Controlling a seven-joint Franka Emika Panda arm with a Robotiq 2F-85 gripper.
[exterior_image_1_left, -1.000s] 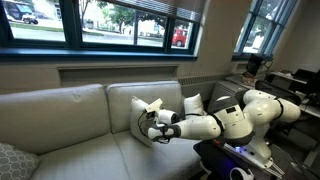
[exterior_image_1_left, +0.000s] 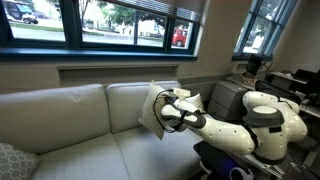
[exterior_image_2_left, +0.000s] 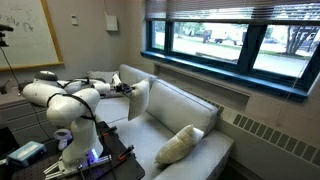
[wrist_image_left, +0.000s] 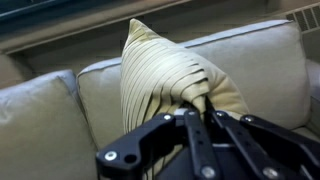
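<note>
A cream ribbed pillow (wrist_image_left: 155, 80) is bunched where my gripper is shut on it, in the wrist view. In exterior view 1 the pillow (exterior_image_1_left: 154, 110) hangs upright and slightly tilted in front of the right back cushion, with my gripper (exterior_image_1_left: 172, 112) at its right side. From exterior view 2, the pillow (exterior_image_2_left: 138, 100) shows at the far end of the couch, beside my gripper (exterior_image_2_left: 124, 90). The fingertips are hidden in the fabric folds. Whether the pillow's lower edge touches the seat is hard to tell.
The light couch (exterior_image_1_left: 80, 160) has a wide bare seat. A second pillow (exterior_image_2_left: 179, 146) leans at its other end against the backrest. A dark cabinet (exterior_image_1_left: 228, 98) stands beyond the right armrest. Windows (exterior_image_1_left: 100, 25) line the wall behind.
Over the last second, the pillow has risen and shifted right in exterior view 1, held by my gripper. About a second ago it was lower by the back cushion. The arm is now bent higher.
</note>
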